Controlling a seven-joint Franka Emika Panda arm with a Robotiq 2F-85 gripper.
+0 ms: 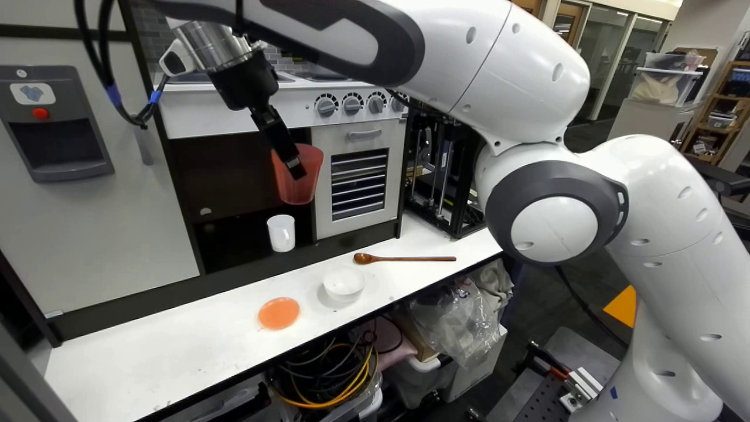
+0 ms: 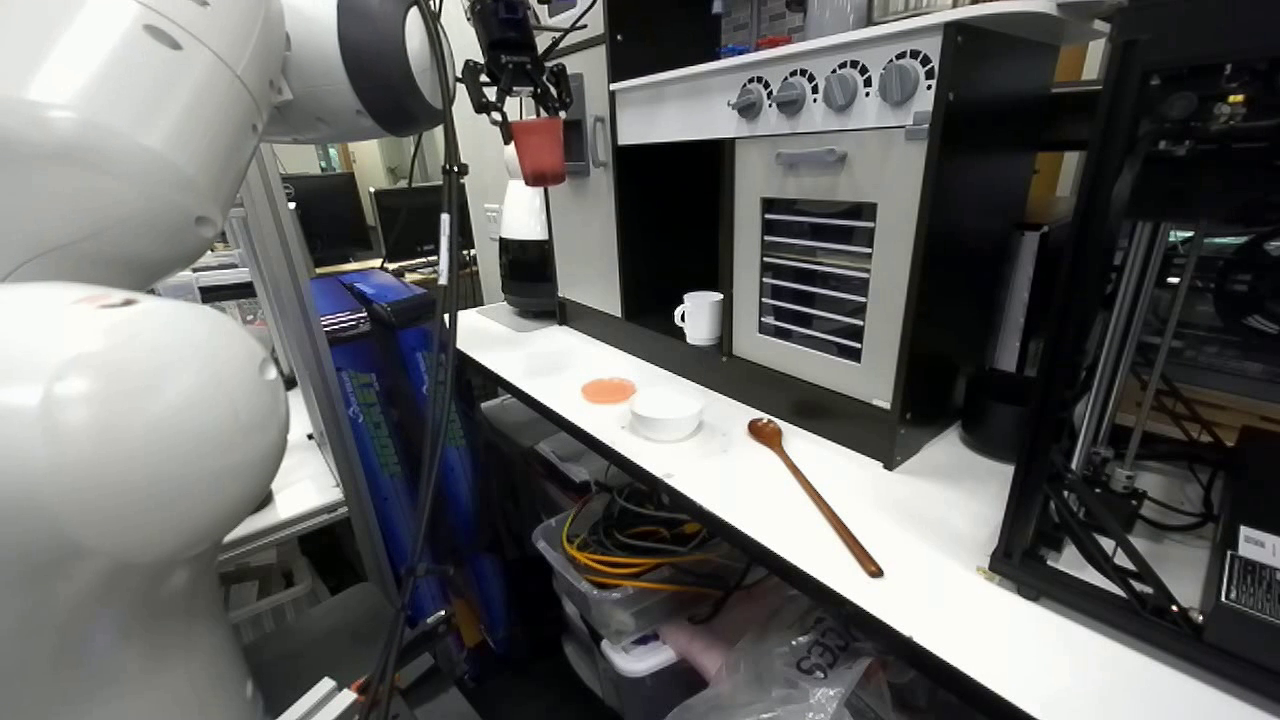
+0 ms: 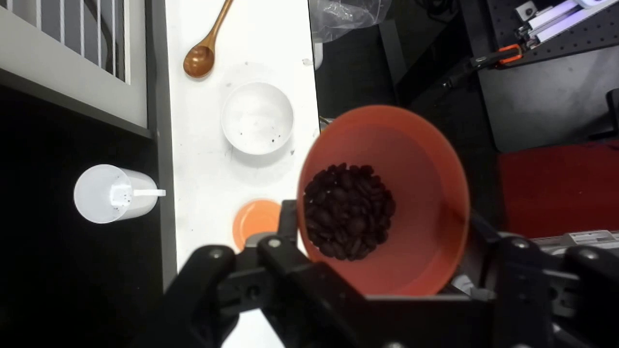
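Note:
A red translucent cup [image 3: 420, 214] is held in the air above the counter, my gripper [image 2: 524, 118] shut on its wall. Dark beans [image 3: 348, 211] lie at the bottom of the cup, gathered to one side in the wrist view. In exterior view 1 the cup [image 1: 307, 184] hangs nearly upright, well above the white bowl [image 1: 344, 285] and the orange disc [image 1: 279, 313]. A few dark specks show in the bowl [image 3: 258, 119], which looks otherwise empty. The white mug [image 3: 101, 194] stands in a dark opening, with specks inside.
A wooden spoon [image 1: 404, 259] lies on the white counter [image 1: 176, 344] to the right of the bowl. Behind stands the toy kitchen with its oven door [image 2: 810, 264]. The counter's left part is bare in exterior view 1.

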